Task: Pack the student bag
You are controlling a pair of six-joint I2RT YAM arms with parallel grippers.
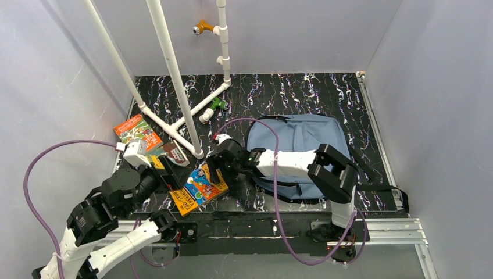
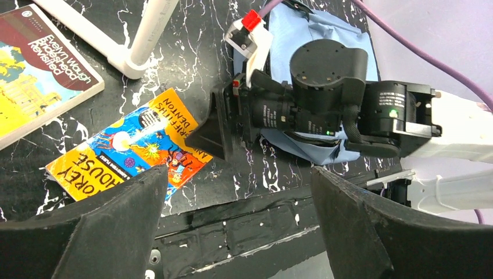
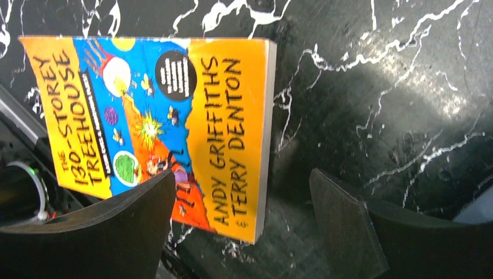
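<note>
The Treehouse book [image 1: 202, 189], orange and blue, lies flat on the dark marbled table. My right gripper hangs over that book's authors' end, its fingers apart and the page edge at that end showing between them. In the left wrist view the right gripper's fingers [image 2: 215, 139] reach the book's right end; whether they touch it, I cannot tell. My left gripper [image 1: 175, 175] is open, over the book's left part, with nothing held. Behind it lie the Brideshead Revisited book [image 2: 49, 70] and another orange-and-green book [image 1: 139, 132]. The blue bag [image 1: 308, 131] lies on the right, partly hidden by my right arm.
A white pipe frame [image 1: 180, 96] stands behind the books, its foot close to the Brideshead one. A green valve [image 1: 219, 103] sits by the pipes. Bare table [image 1: 261, 90] extends behind the bag, and a bag strap [image 1: 381, 188] trails right.
</note>
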